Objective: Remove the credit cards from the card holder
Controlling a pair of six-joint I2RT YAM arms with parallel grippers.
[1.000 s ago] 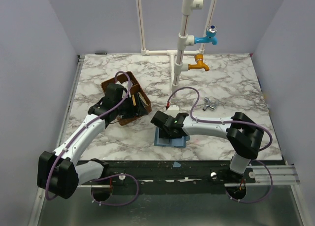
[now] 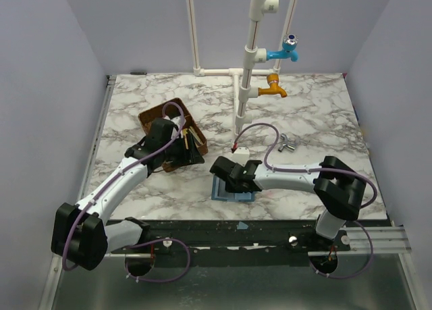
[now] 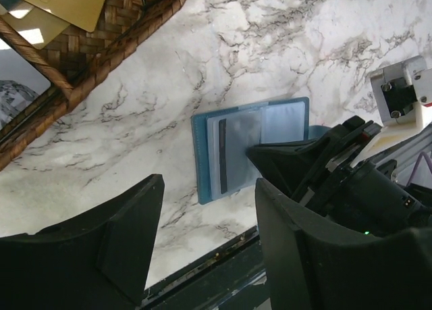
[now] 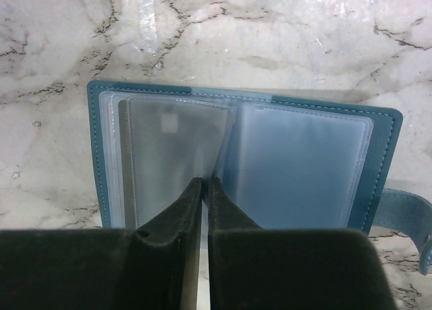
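Observation:
The blue card holder lies open on the marble table. In the right wrist view its clear sleeves show, the left stack and the right sleeve. My right gripper is shut with its tips on the inner edge of the left sleeves near the fold; nothing clearly shows between them. Whether cards are inside is unclear. My left gripper stands open above the table left of the holder, with nothing between its fingers.
A wicker basket holding gold cards is at the back left. The pipe stand with taps rises behind the holder, and loose metal fittings lie to the right.
My right arm has shifted slightly right and toward the front over the holder. The left gripper has moved slightly, staying beside the basket.

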